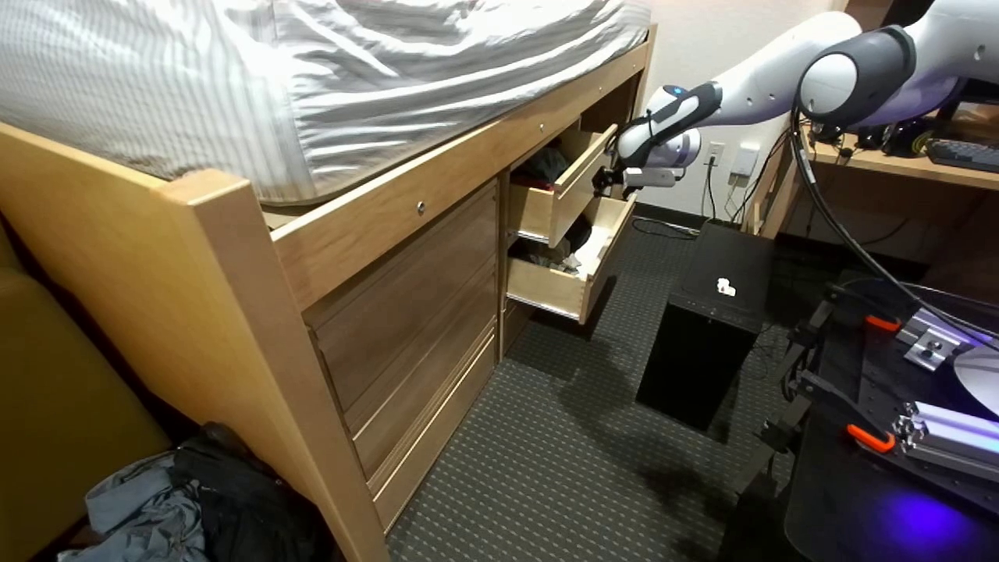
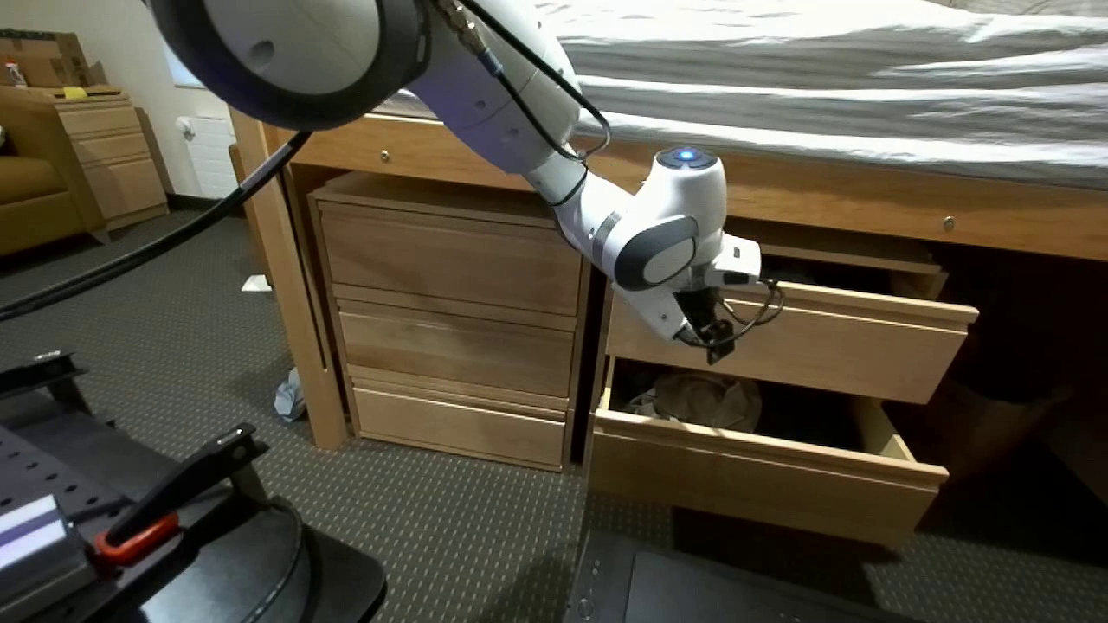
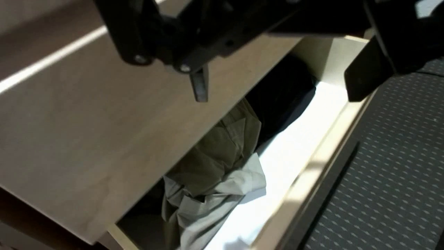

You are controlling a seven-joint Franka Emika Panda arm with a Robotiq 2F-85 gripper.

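Note:
My gripper is open, its two fingers far apart with nothing between them in the wrist view. It points downward in front of the upper drawer (image 2: pixel 821 332), above the lower drawer (image 2: pixel 769 478), in exterior view 2. Both wooden drawers stand pulled out, the lower one farther. In the wrist view, one finger (image 3: pixel 200 85) shows over the upper drawer's front, the other near the lower drawer's outer rim. Olive cloth (image 3: pixel 216 154), light grey cloth (image 3: pixel 220 196) and dark cloth (image 3: pixel 283 100) lie in the lower drawer, partly hidden beneath the upper one.
The bed's wooden rail (image 1: pixel 421 206) runs above the drawers. A black box-shaped case (image 1: pixel 712 318) stands on the carpet facing them. At the right is a black table (image 1: pixel 843 506) with clamps. Carpet (image 1: pixel 524 449) lies clear in front of the closed cabinet.

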